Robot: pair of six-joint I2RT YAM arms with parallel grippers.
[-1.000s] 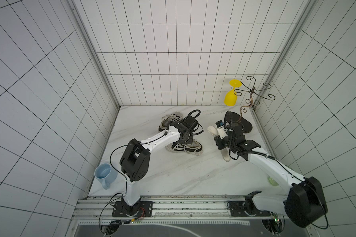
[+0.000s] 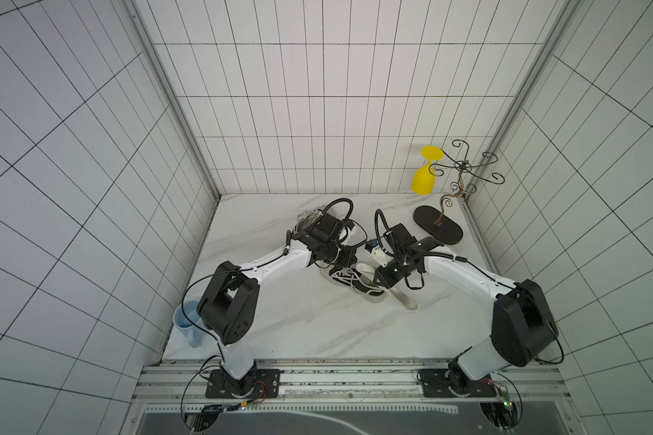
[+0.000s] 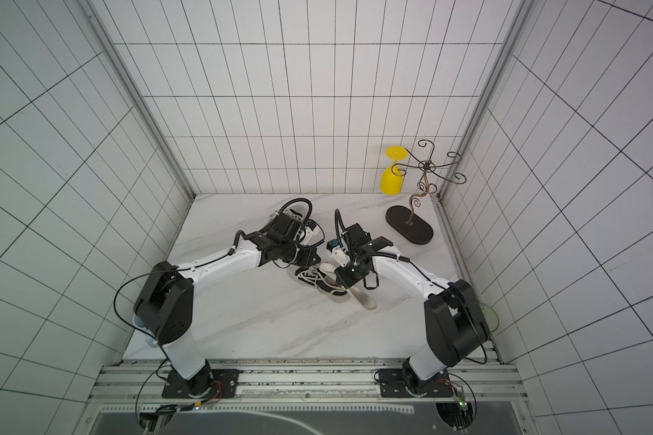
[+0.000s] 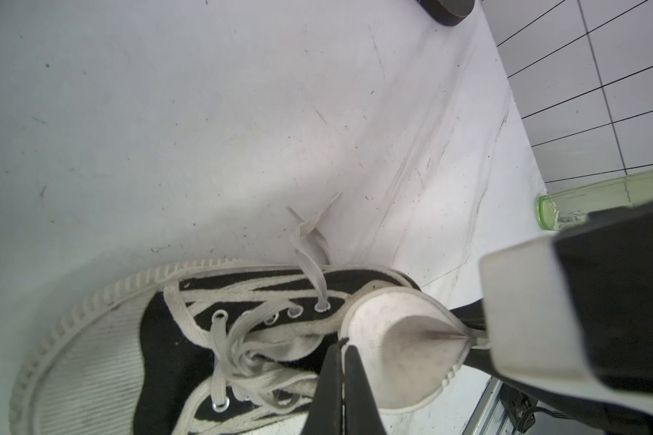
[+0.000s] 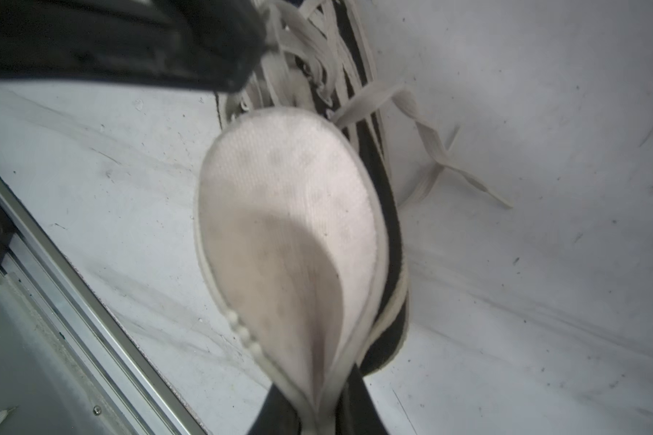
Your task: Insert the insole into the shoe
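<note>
The black-and-white lace-up shoe (image 2: 346,278) lies at the middle of the table, toe to the left. My right gripper is shut on the pale insole (image 5: 286,174), pinching it into a fold near its middle. One rounded end of the insole (image 4: 402,340) hangs over the shoe's opening; its other end (image 2: 405,298) sticks out past the heel. In the left wrist view, my left gripper is shut over the tongue and laces (image 4: 257,348), its tips close to the insole's edge. Nothing shows clearly between its fingers. The shoe's inside is hidden under the insole.
Behind the left arm stands a second shoe (image 2: 306,219), partly covered. A metal rack with a dark oval base (image 2: 438,224) and a yellow goblet (image 2: 423,179) occupy the back right. A blue mug (image 2: 189,322) is at the front left. The front middle is clear.
My right gripper has carried the insole left, from clear of the shoe to over its opening. The left gripper has shifted slightly at the shoe, and the shoe's heel has swung toward the front.
</note>
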